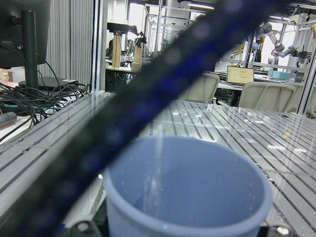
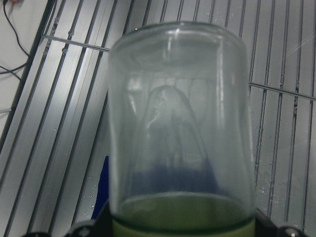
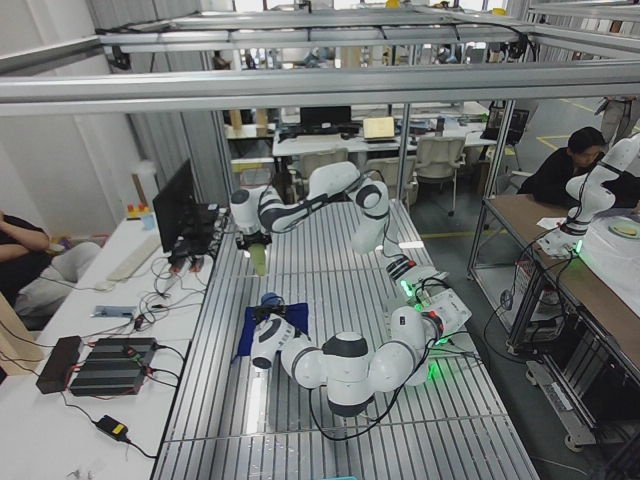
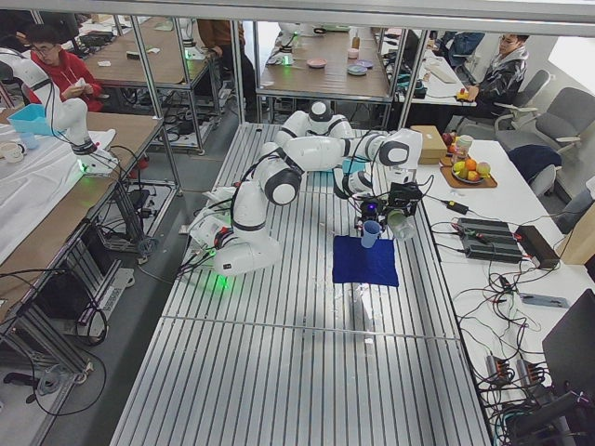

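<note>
A blue cup point(image 1: 187, 192) is in my left gripper, its rim filling the lower left wrist view; in the camera right view the cup point(image 4: 370, 237) sits low over a dark blue cloth point(image 4: 364, 265). My left gripper point(image 3: 268, 312) is shut on it. My right gripper point(image 3: 254, 240) is shut on a clear glass container point(image 2: 180, 123) with a solid green part at the gripper end, held raised beyond the cloth in the camera left view. A dark diagonal band blurs across the left wrist view.
The slotted metal table point(image 3: 240, 450) is mostly clear around the cloth. Beside it stands a white desk point(image 3: 100, 440) with a monitor, black boxes and cables. A fruit plate is on that desk in the camera right view.
</note>
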